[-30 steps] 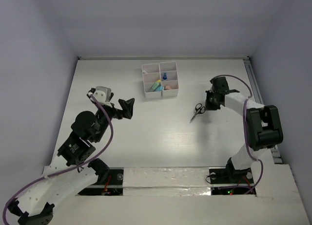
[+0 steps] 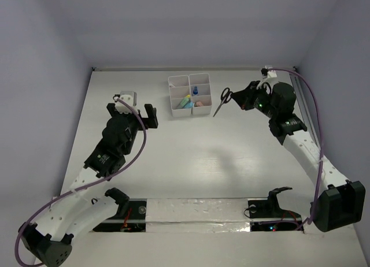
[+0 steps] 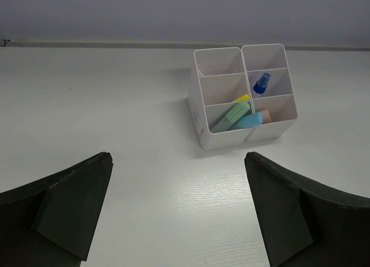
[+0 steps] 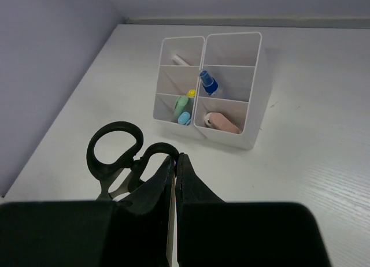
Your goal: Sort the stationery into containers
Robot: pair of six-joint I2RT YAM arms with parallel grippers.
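A white six-compartment organizer (image 2: 179, 80) stands at the back centre of the table. It holds a blue-capped bottle (image 4: 208, 82), a green item (image 3: 229, 118), a light-blue item (image 3: 247, 121), a pink item (image 4: 224, 122) and a small yellow piece (image 3: 241, 98). My right gripper is shut on black-handled scissors (image 4: 115, 126), held up right of the organizer with the blades angled down. My left gripper stands open and empty over the left part of the table, facing the organizer from afar.
The white tabletop (image 2: 196, 157) is clear between the arms and organizer. Grey walls close in the back and sides.
The right arm has risen and moved slightly left, carrying the scissors up from lower over the table. The left arm has shifted and turned slightly.
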